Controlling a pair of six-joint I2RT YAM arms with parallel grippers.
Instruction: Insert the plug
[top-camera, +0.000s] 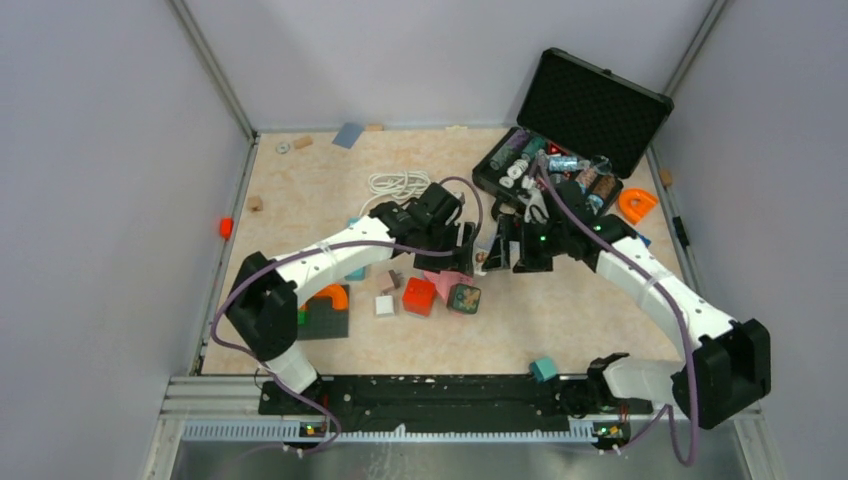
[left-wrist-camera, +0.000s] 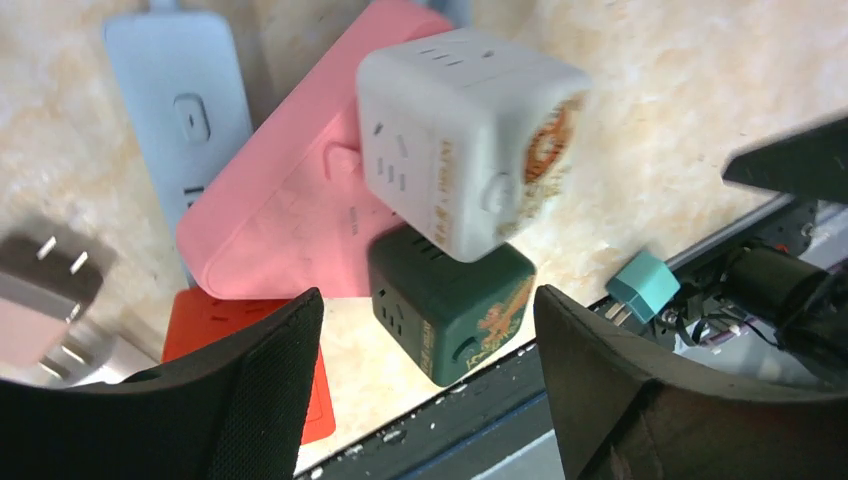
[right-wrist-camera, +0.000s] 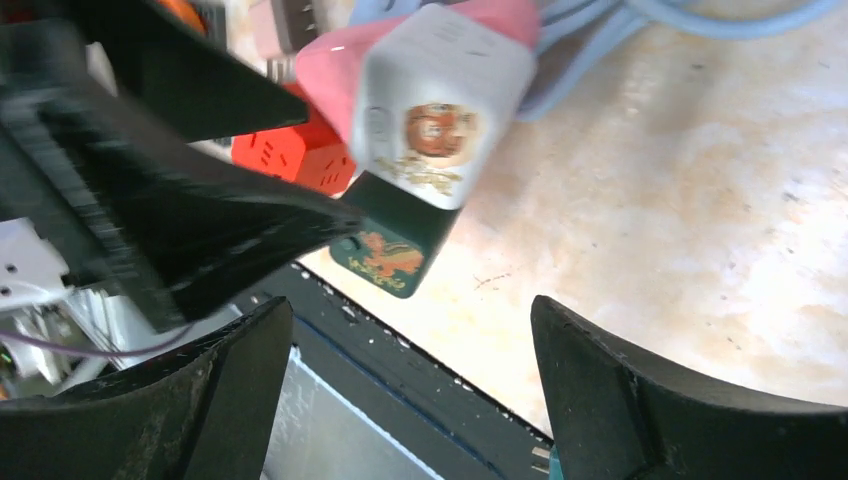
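A white cube plug with a printed emblem sits on a pink strip, beside a dark green cube plug in front of it. The same white plug and green plug show in the right wrist view. My left gripper is open above them, nothing held between its fingers. My right gripper is also open, over the table just beside the plugs, holding nothing.
A red block, a white block and a coiled white cable lie around. An open black case fills the back right. The front right table is mostly clear, with a teal cube at the edge.
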